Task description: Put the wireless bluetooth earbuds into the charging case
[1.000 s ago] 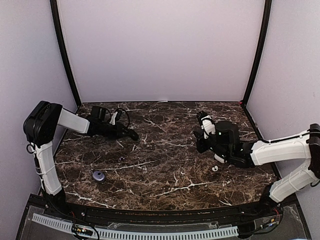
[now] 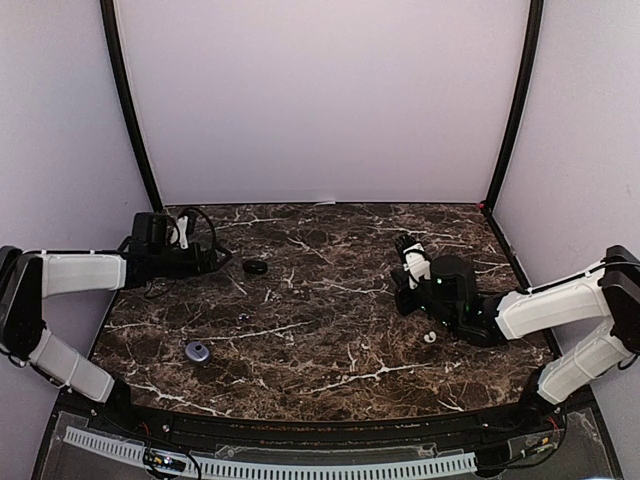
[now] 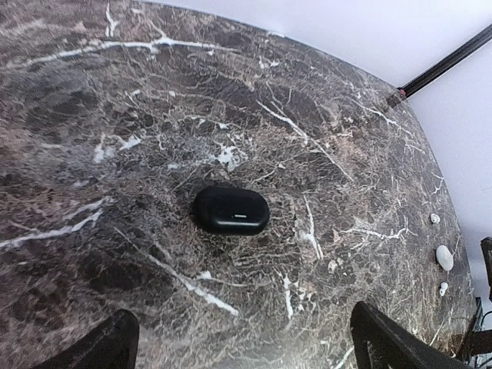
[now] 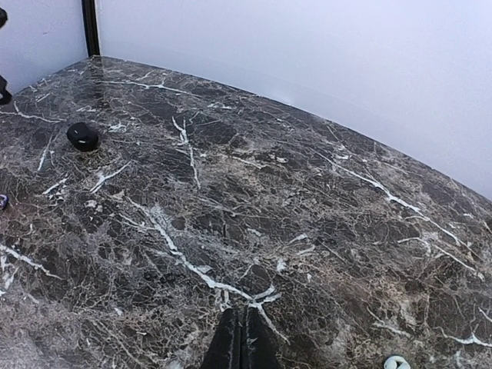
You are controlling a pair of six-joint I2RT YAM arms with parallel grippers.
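A black rounded charging case (image 2: 255,267) lies on the dark marbled table, left of centre towards the back. It appears closed in the left wrist view, where the case (image 3: 231,211) shows a small light mark on its near side. My left gripper (image 2: 218,258) is just left of it, apart from it and open, its fingers (image 3: 396,346) wide with bare table between them. Over the right side of the table, my right gripper is shut, nothing showing between its tips. No earbuds can be made out clearly.
A small white round item (image 2: 430,337) rests near the right arm, at the bottom edge of the right wrist view (image 4: 397,362). An oval grey-purple gadget (image 2: 197,351) lies front left. The table's middle is free.
The left arm has drawn back leftward from the case, which now lies clear on the table, slightly left of where it was. The right gripper has shifted slightly towards the front.
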